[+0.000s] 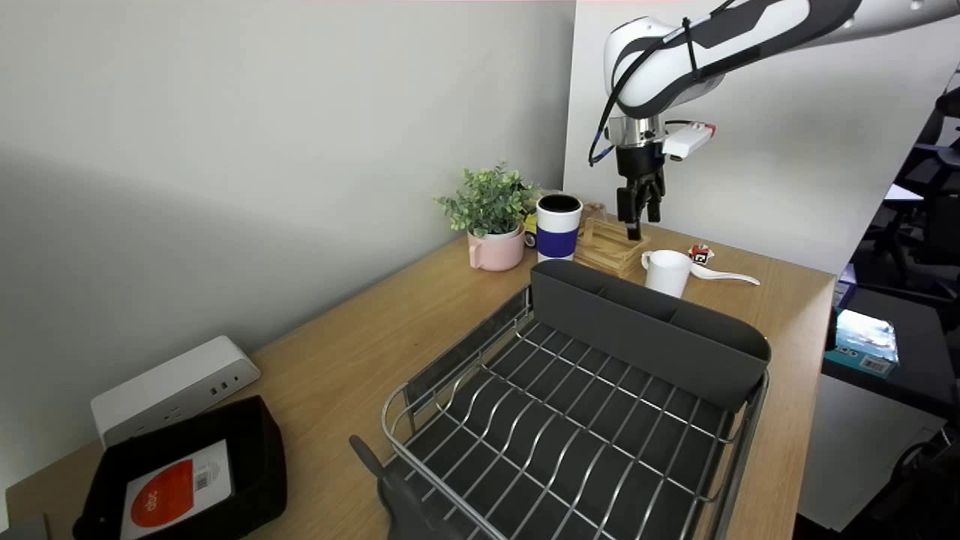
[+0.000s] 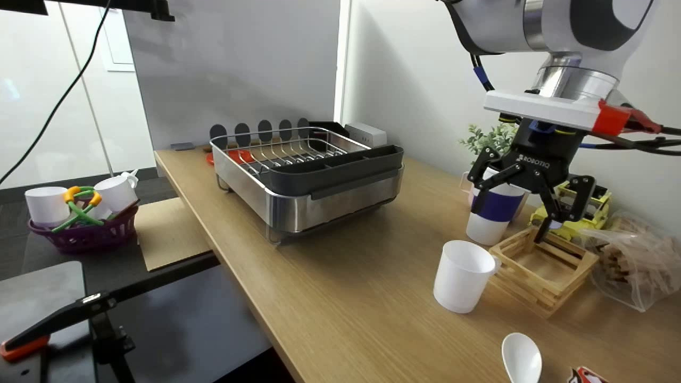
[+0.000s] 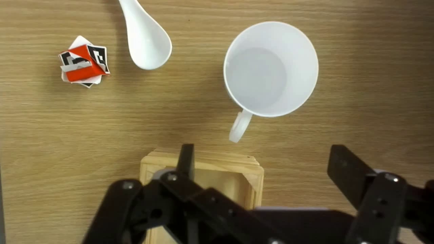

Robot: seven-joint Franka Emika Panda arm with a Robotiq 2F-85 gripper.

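My gripper [image 2: 504,220] is open, its fingers wide apart and empty, hanging above the wooden crate [image 2: 511,290] and near the white and blue cup [image 2: 492,214]. In the wrist view one finger [image 3: 186,160] overlaps the crate's near-left part, while the other finger [image 3: 346,175] is over bare table. The white mug [image 3: 271,69] stands upright beyond the fingers, its handle [image 3: 240,126] pointing toward the crate. A white spoon [image 3: 148,42] lies left of the mug, and a small red, black and white folded item [image 3: 84,63] is farther left.
A dish rack [image 1: 576,423] with a grey holder [image 1: 643,328] fills the middle of the table. Behind the crate are a yellow object [image 2: 578,210] and a bag of wooden pieces [image 2: 629,261]. A potted plant [image 1: 490,202] is by the wall. Table space right of the mug is clear.
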